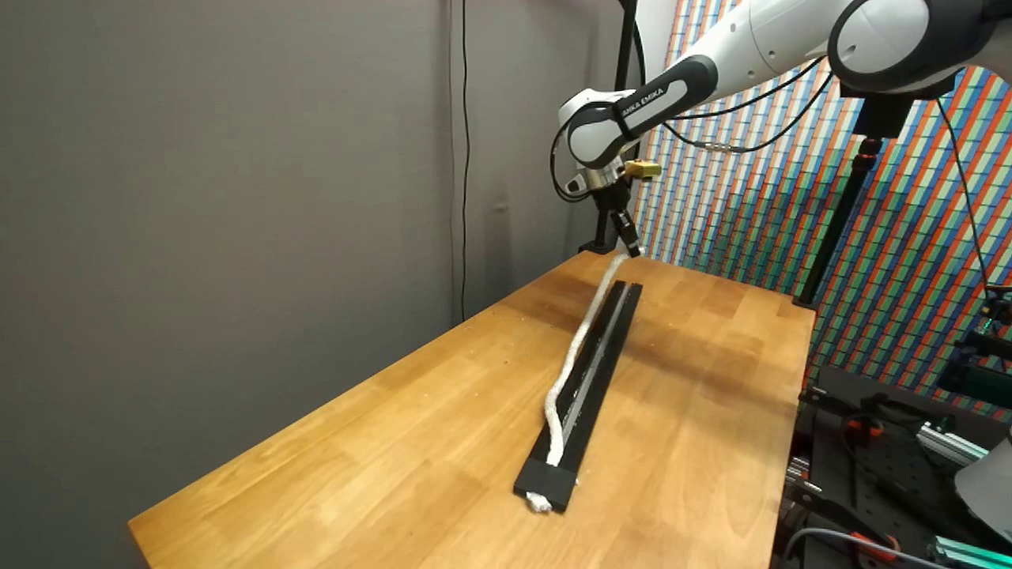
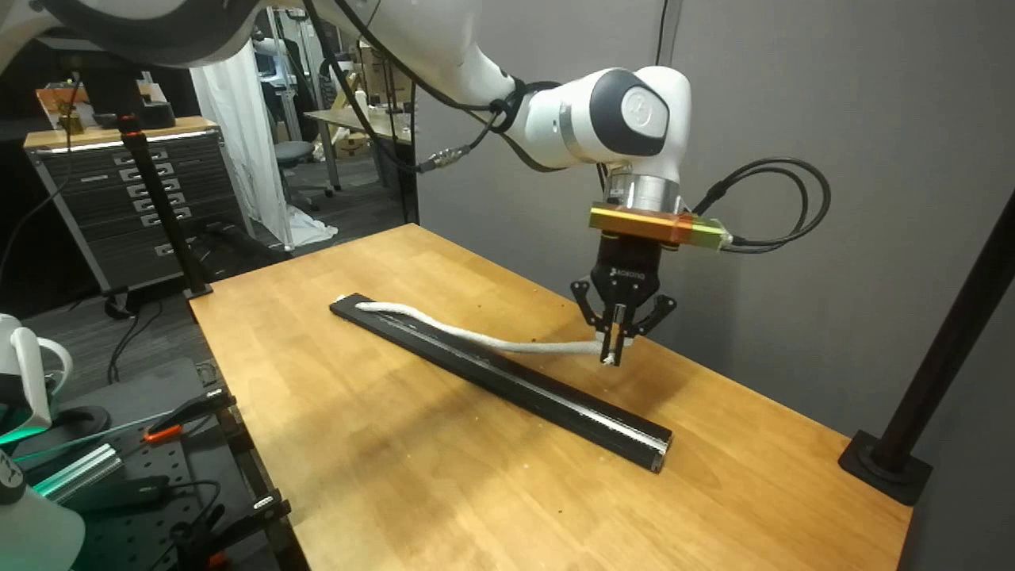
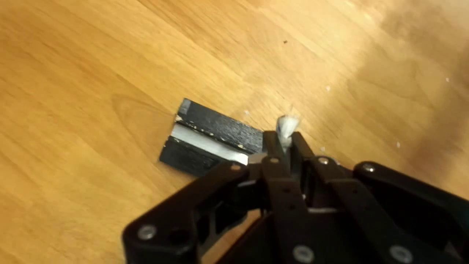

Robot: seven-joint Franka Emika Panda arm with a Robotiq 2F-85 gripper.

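A white rope (image 1: 576,343) runs from a block-like cap (image 1: 545,479) at the near end of a black grooved bar (image 1: 602,379) up to my gripper (image 1: 633,253). Its short near tip pokes out past that cap. In the second exterior view the rope (image 2: 476,338) hangs in a slack, wavy curve, raised at the gripper's end and lying beside the pale groove. My gripper (image 2: 610,360) is shut on the rope's free end, above the table. The wrist view shows the frayed rope tip (image 3: 286,125) sticking out between the fingers, with the bar's open end (image 3: 211,138) below.
The wooden table (image 2: 400,438) is otherwise bare around the bar. A black post (image 2: 904,419) stands at one table corner, a grey wall borders one long side, and clamps and equipment (image 2: 190,447) lie off the opposite edge.
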